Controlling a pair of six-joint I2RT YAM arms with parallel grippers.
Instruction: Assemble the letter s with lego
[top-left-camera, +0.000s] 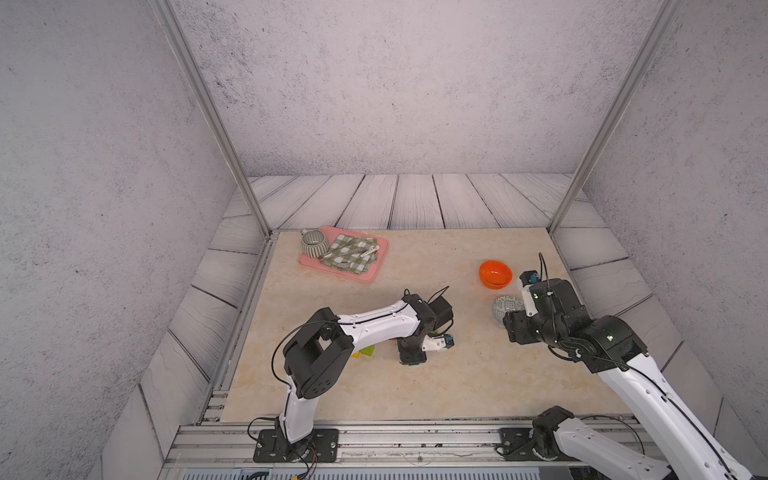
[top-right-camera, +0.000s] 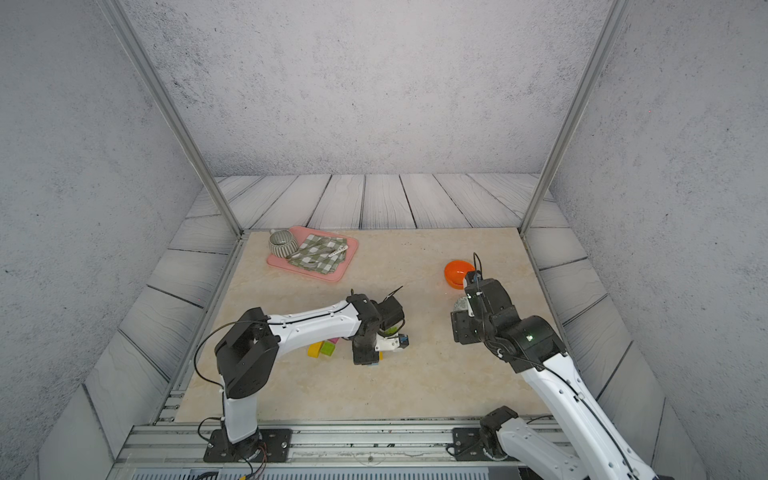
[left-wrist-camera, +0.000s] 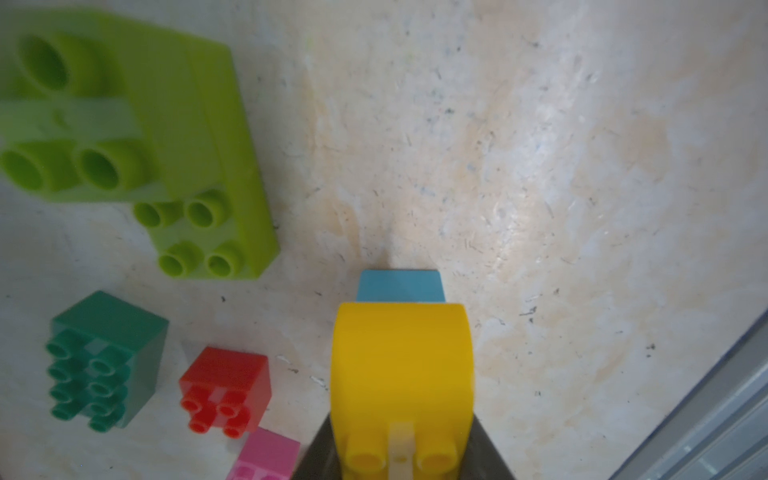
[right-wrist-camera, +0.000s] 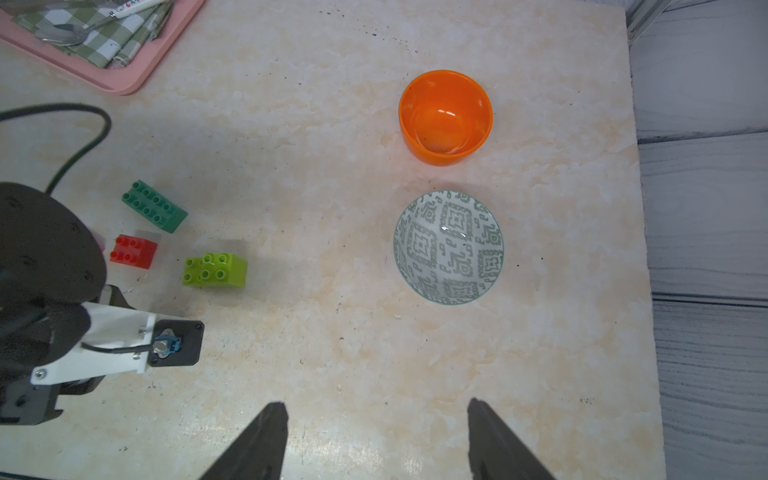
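Note:
In the left wrist view my left gripper is shut on a yellow brick (left-wrist-camera: 400, 360), above a light blue brick (left-wrist-camera: 400, 284); whether these touch is unclear. To their left are a stacked lime-green piece (left-wrist-camera: 192, 112), a dark green brick (left-wrist-camera: 108, 352), a red brick (left-wrist-camera: 228, 384) and a pink brick (left-wrist-camera: 264, 456). In the right wrist view my right gripper is open with nothing between its fingers, over bare table to the right of the bricks.
An orange bowl (right-wrist-camera: 444, 120) and a patterned bowl (right-wrist-camera: 448, 248) stand at the right. A pink tray (top-left-camera: 364, 272) with checked cloth and striped cup is at the back left. The right front of the table is clear.

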